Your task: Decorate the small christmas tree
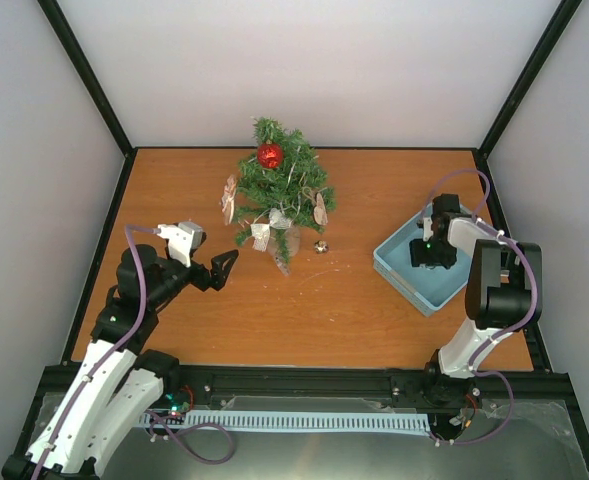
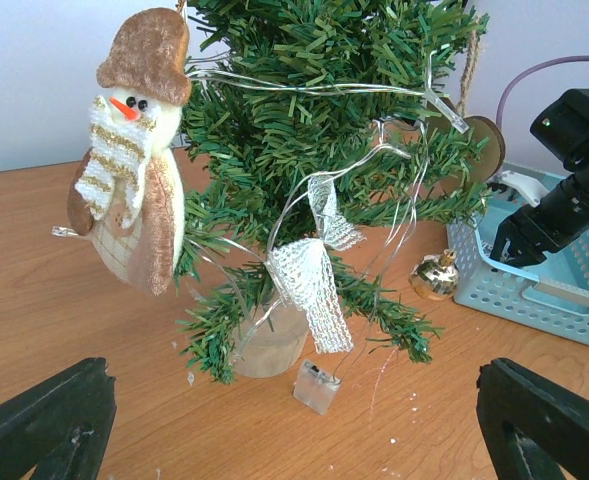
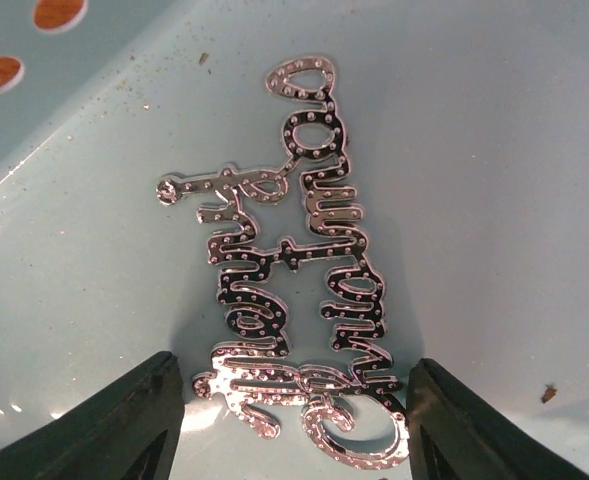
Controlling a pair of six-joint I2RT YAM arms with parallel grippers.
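Note:
The small tree stands mid-table, carrying a red bauble, a snowman and silver bows. My left gripper is open left of it, nothing between its fingers. My right gripper is down inside the blue basket. In the right wrist view its fingers straddle the lower end of a shiny silver lettered ornament lying flat on the basket floor, partly open; I cannot tell whether they touch it.
A small gold ornament lies on the table between tree and basket. A clear box rests at the tree's base. The front and left of the wooden table are mostly clear.

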